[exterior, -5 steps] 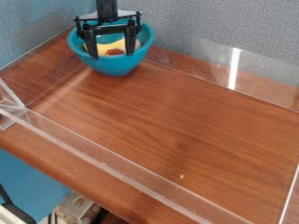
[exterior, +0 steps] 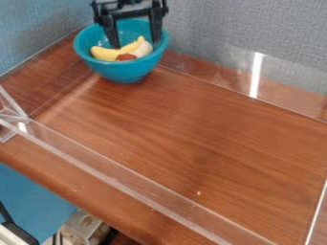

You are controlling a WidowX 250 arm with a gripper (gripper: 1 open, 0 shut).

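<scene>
A teal bowl (exterior: 120, 71) stands on the wooden surface at the back left. Inside it lie a yellow banana (exterior: 110, 52), a red round fruit (exterior: 126, 56) and a paler item beside them. My black gripper (exterior: 132, 33) hangs over the bowl's back part, its fingers apart and pointing down, cut off by the top edge of the view.
The wooden table (exterior: 192, 153) is clear apart from the bowl. Transparent low walls run along the front, right and back edges. Grey padded walls stand behind and to the left.
My gripper has risen from down in the bowl to above it, uncovering more of the contents.
</scene>
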